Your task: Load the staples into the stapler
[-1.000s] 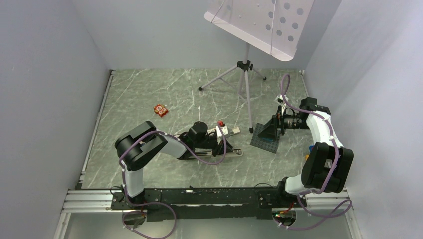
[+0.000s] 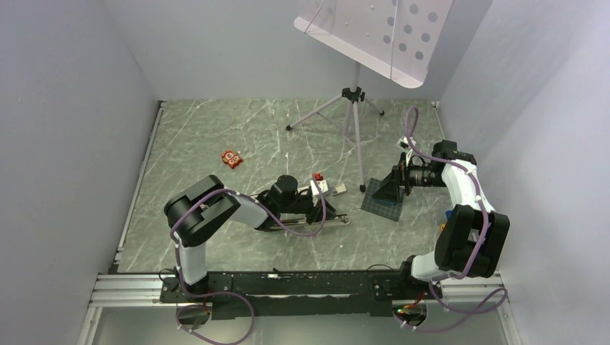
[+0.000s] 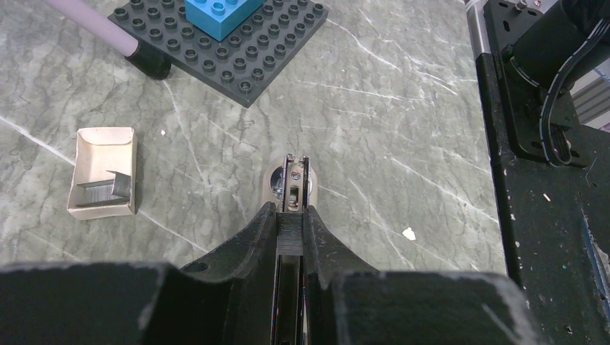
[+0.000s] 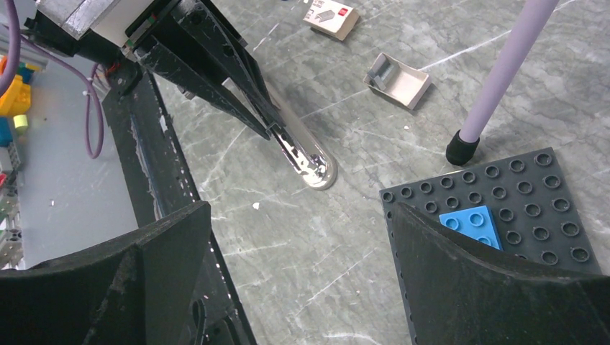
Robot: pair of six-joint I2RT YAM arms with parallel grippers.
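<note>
The long stapler lies on the marble table, its silver front end (image 3: 295,176) pointing away from my left arm in the left wrist view. A short grey staple strip (image 3: 290,241) shows between the fingertips of my left gripper, which is shut on it. The strip sits right at the stapler's open channel; whether it rests on the bottom cannot be seen. In the right wrist view the left fingers (image 4: 252,118) reach down onto the stapler. My right gripper hangs wide open and empty, away from the stapler, near the dark studded plate (image 4: 503,172).
An open box (image 3: 104,154) with more staples stands beside the stapler, and its lid (image 4: 331,17) lies further off. A blue brick (image 3: 223,16) is on the studded plate. The stand's leg (image 4: 496,86) comes down close by. Table around the stapler's front end is clear.
Almost nothing differs. The left gripper keeps its place over the stapler with at most a slight shift, and the right arm stays still.
</note>
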